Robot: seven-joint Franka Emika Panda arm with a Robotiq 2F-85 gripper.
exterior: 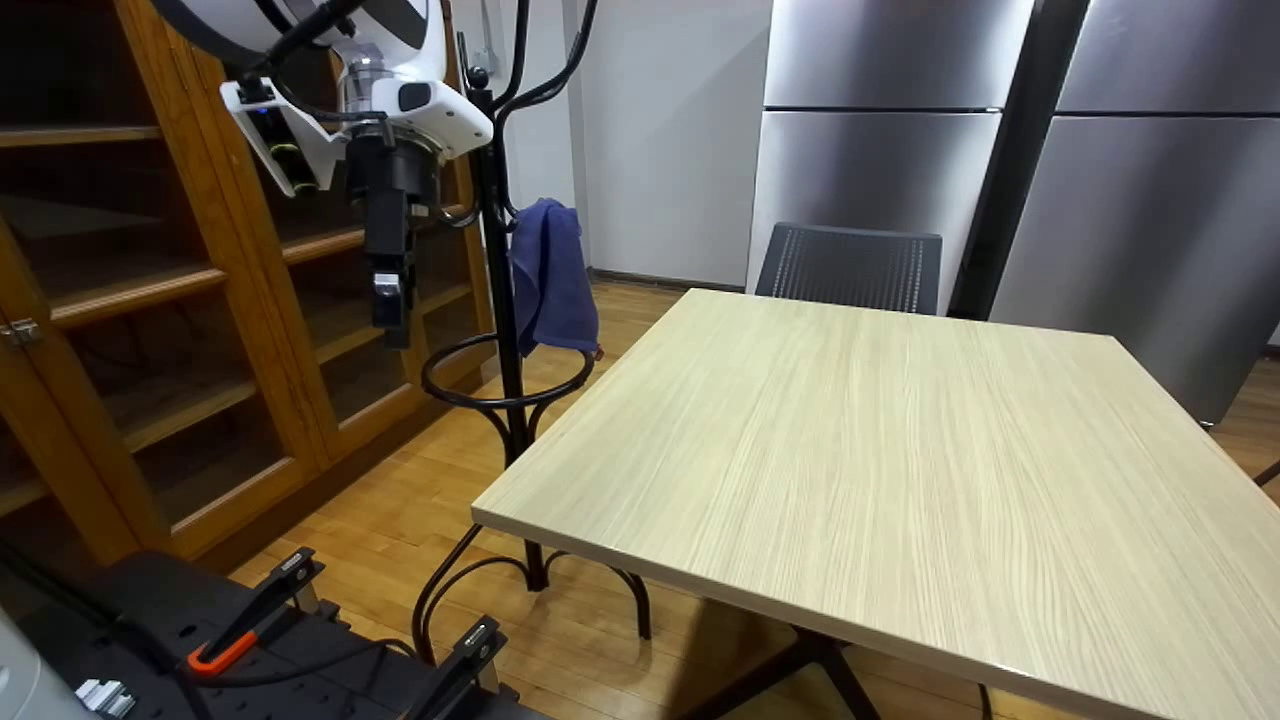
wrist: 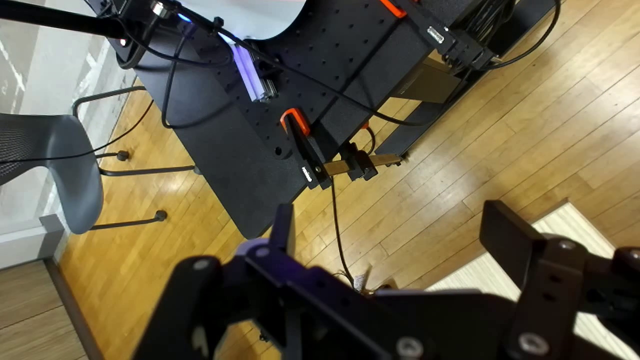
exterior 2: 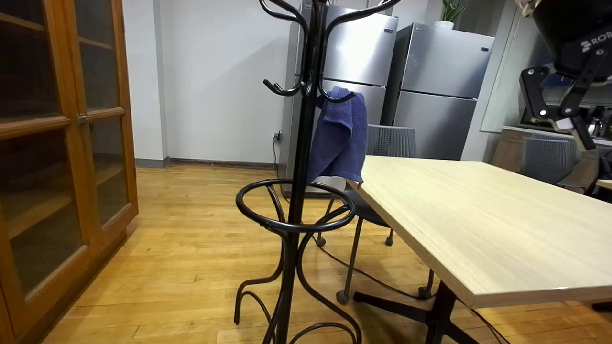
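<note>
My gripper is open, its two dark fingers wide apart with nothing between them; beyond the gap lies the wooden floor. In exterior view 1 the gripper point(exterior: 391, 314) hangs pointing down at the upper left, in front of the glass-doored cabinet. Only part of the gripper point(exterior 2: 568, 131) enters exterior view 2, at the upper right. A blue towel point(exterior 2: 339, 137) hangs from a hook of the black coat rack point(exterior 2: 299, 189). In exterior view 1 the towel point(exterior: 552, 278) shows right of the gripper and apart from it.
The pale wooden table point(exterior: 888, 444) is bare. A wooden cabinet point(exterior: 282, 360) stands on the left, and a dark chair point(exterior: 852, 266) is behind the table near the steel fridges point(exterior: 882, 168). Clamps and cables lie on the black robot base point(wrist: 240, 156).
</note>
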